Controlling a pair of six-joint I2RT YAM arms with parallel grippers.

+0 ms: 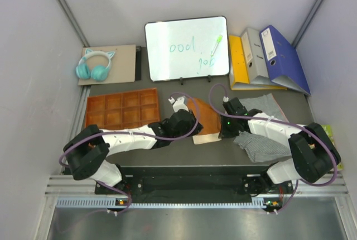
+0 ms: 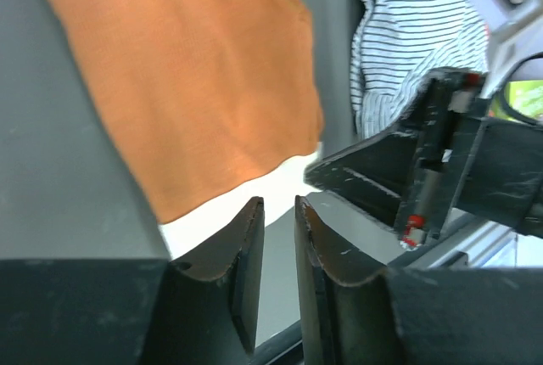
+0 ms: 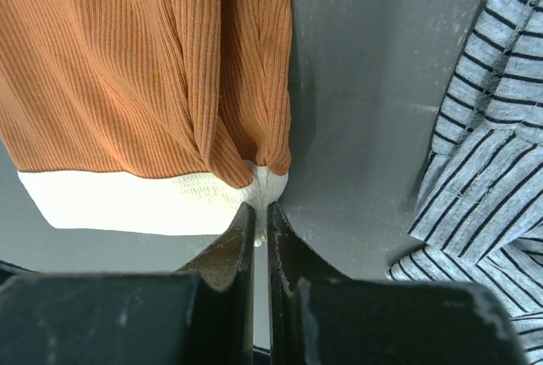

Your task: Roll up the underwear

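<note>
The orange underwear with a white band lies flat on the grey table, its right edge folded in ribbed layers. My right gripper is shut at the band's right corner, pinching the white fabric. My left gripper hangs over the underwear's lower left part, apart from it; its fingertips are close together with a narrow gap and nothing seen between them.
Striped grey cloths lie to the right. A wooden compartment tray is at the left. A whiteboard, binders and headphones stand behind.
</note>
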